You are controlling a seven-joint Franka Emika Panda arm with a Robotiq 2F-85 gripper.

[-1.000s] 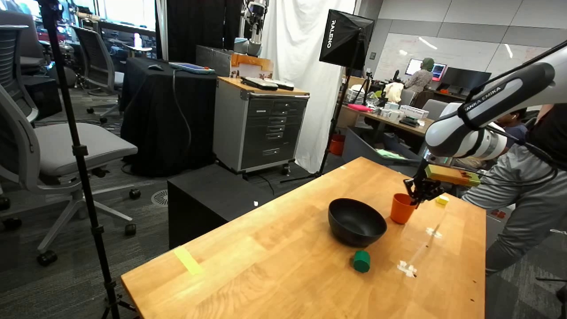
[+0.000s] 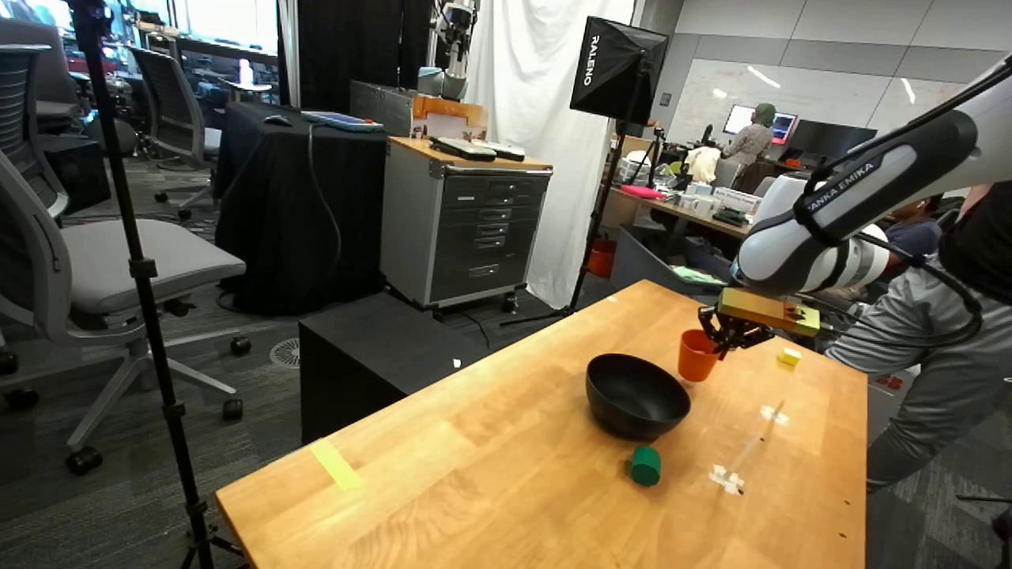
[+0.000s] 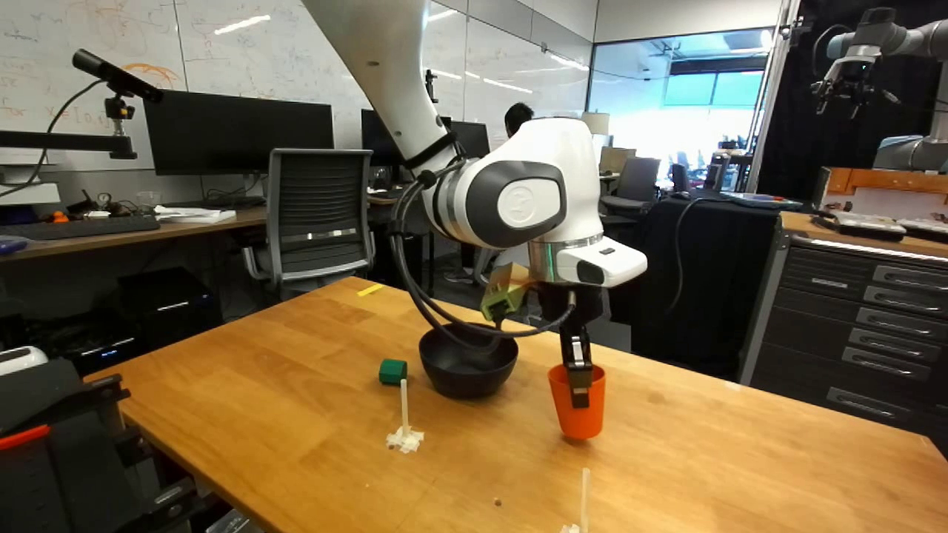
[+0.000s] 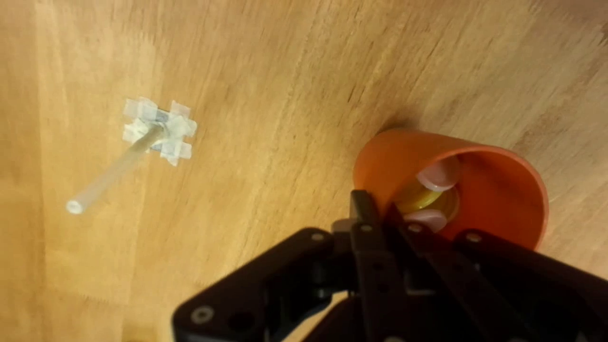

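My gripper is shut on the wall of an orange cup (image 4: 501,191), one finger outside and the other within the rim. Several pink and yellow round pieces (image 4: 428,194) lie inside the cup. In exterior view 2 the cup (image 3: 566,410) hangs nearly upright from the fingers, at or just above the tabletop; whether its base touches, I cannot tell. A black bowl (image 2: 637,397) stands close by on the table, with a green block (image 2: 646,466) beside it.
Thin pale sticks, both of them upright (image 3: 404,404), are taped to the table (image 3: 293,382). Toward the arm's side lies a small yellow block (image 2: 789,356). Bare wood covers the table beyond the bowl, where a yellow tape strip (image 2: 336,464) is stuck.
Cup and gripper have shifted together to the left and slightly upward in exterior view 1. The bowl and green block stayed where they were.
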